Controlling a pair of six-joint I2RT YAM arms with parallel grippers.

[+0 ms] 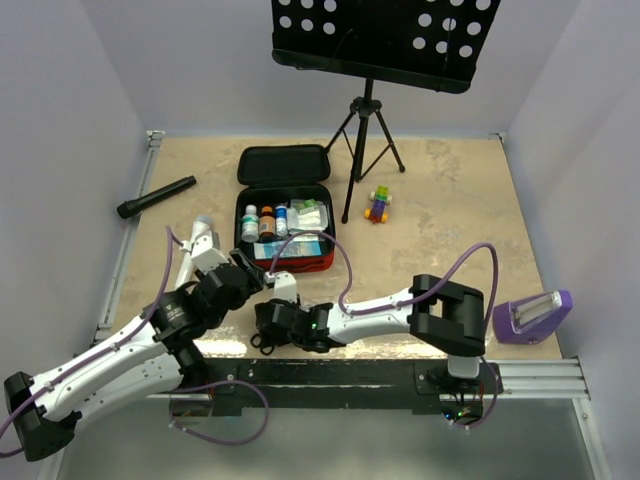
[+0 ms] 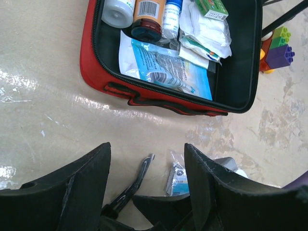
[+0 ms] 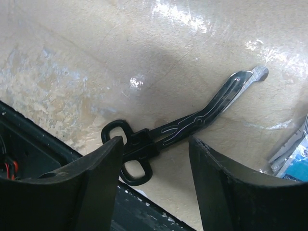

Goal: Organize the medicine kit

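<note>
The red and black medicine kit [image 1: 315, 264] lies open on the table, its lid folded back. Inside it are bottles, among them a brown one [image 2: 149, 14], a blue packet [image 2: 166, 72], white packets [image 2: 207, 29] and a small green box [image 2: 212, 8]. Black-handled scissors [image 3: 180, 127] lie flat on the table in front of the kit. My right gripper is open above them, the handle end between its fingers in its wrist view. My left gripper stands part open in front of the kit, nothing held. A small clear packet [image 2: 178, 180] rests near the scissors.
A black music stand [image 1: 364, 110] rises behind the kit. Toy blocks [image 1: 378, 204] sit to its right, with a black cylinder [image 1: 155, 197] and a white stick at left. A purple device [image 1: 533, 317] stands far right. The table's right side is clear except for the purple device and the toy blocks.
</note>
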